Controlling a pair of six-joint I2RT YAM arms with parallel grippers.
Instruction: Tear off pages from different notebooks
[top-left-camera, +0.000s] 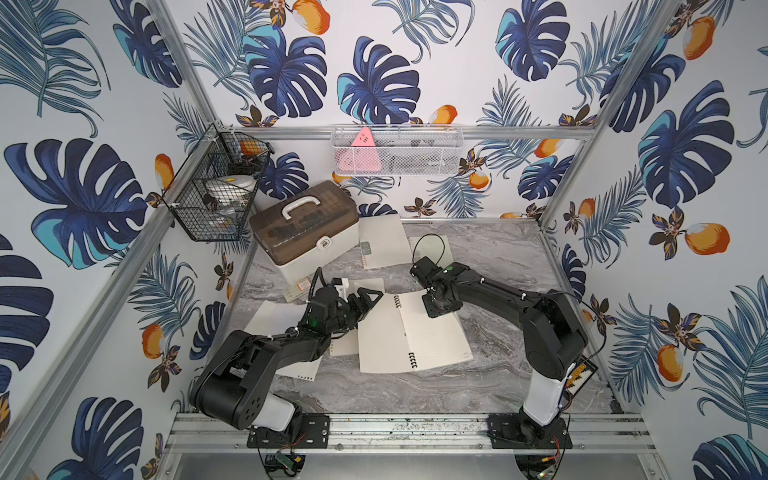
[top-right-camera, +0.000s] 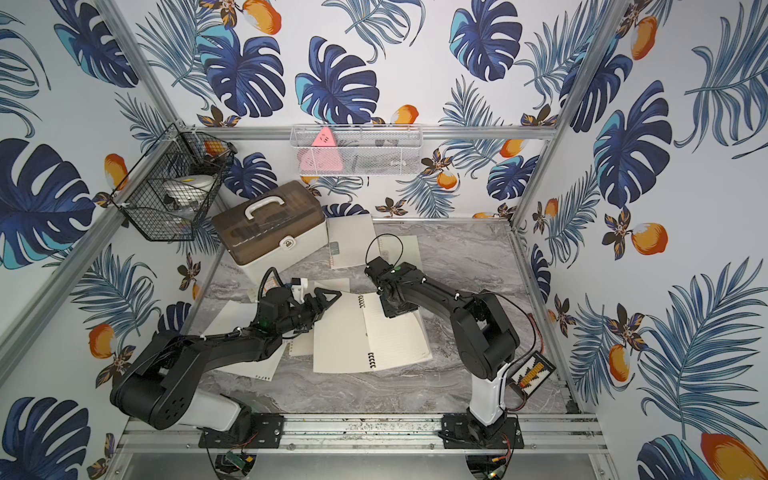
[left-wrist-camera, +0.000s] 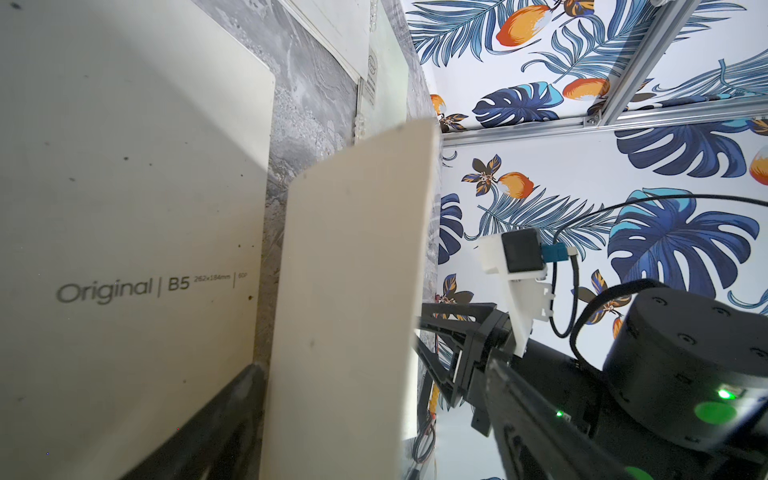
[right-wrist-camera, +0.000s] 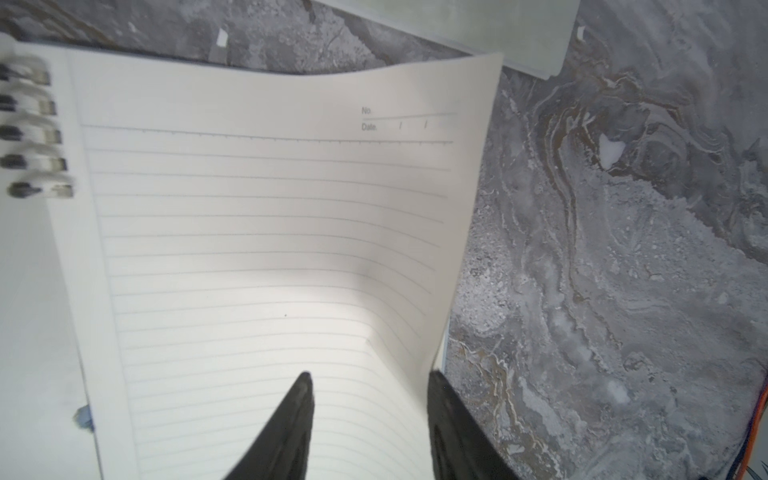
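Note:
An open spiral notebook (top-left-camera: 428, 340) lies in the centre. Its lined right page (right-wrist-camera: 264, 232) curls up along its outer edge under my right gripper, whose fingers are apart, one at that edge; whether it holds the paper is unclear. My left gripper is open at the notebook's left cover (left-wrist-camera: 344, 264), which stands raised between its blurred fingers. A notebook marked Original B5 (left-wrist-camera: 144, 200) lies beside it. Loose-looking sheets (top-left-camera: 272, 316) are at the left.
A lidded box (top-left-camera: 304, 228) stands at the back left, with more notebooks (top-left-camera: 382, 240) at the back. Wire baskets (top-left-camera: 216, 192) hang on the walls. Bare table shows on the right.

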